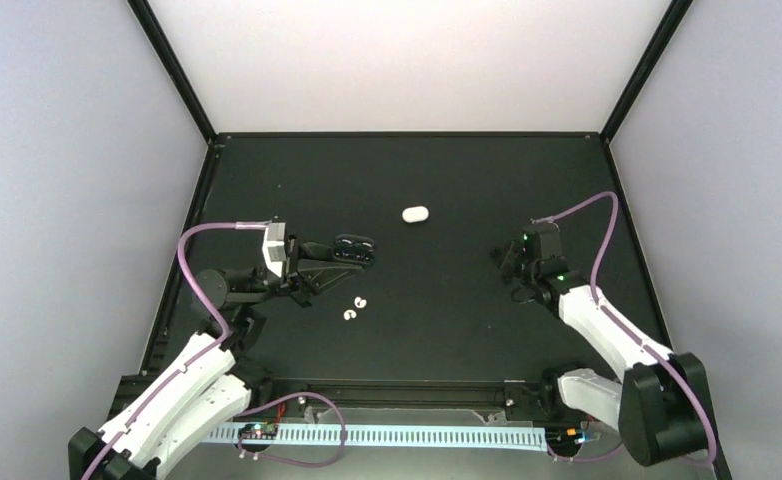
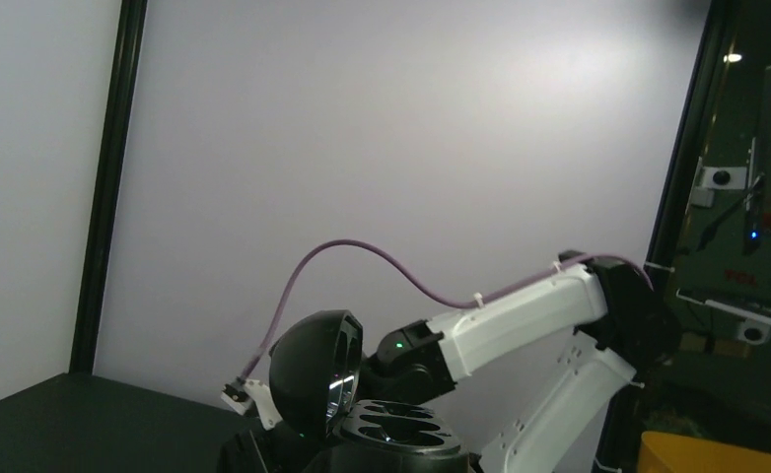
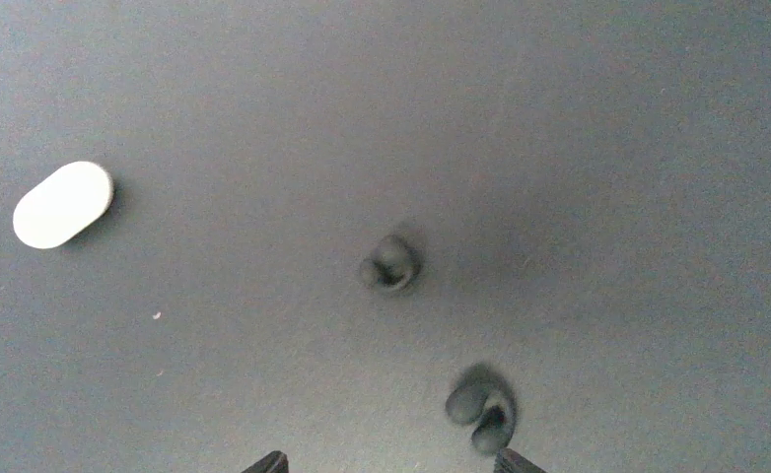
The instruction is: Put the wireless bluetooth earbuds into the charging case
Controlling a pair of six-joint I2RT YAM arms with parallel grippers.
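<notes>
My left gripper (image 1: 359, 254) is shut on the black charging case (image 1: 354, 243), holding it over the left part of the table. The left wrist view shows the case's lid (image 2: 308, 370) standing open above the base (image 2: 406, 430) with its dark hollows. On the right, my right gripper points down at the table, its fingertips (image 3: 267, 463) apart and nothing between them. Two dark earbuds lie on the table in the right wrist view: one earbud (image 3: 391, 264) ahead of the fingers, the other earbud (image 3: 483, 409) close by the right fingertip. The top view does not clearly show either.
A white oblong case (image 1: 415, 214) lies near the table's middle. Two small white earbuds, one (image 1: 360, 302) just behind the other (image 1: 349, 314), rest below the left gripper. Bare table lies between the arms and toward the back.
</notes>
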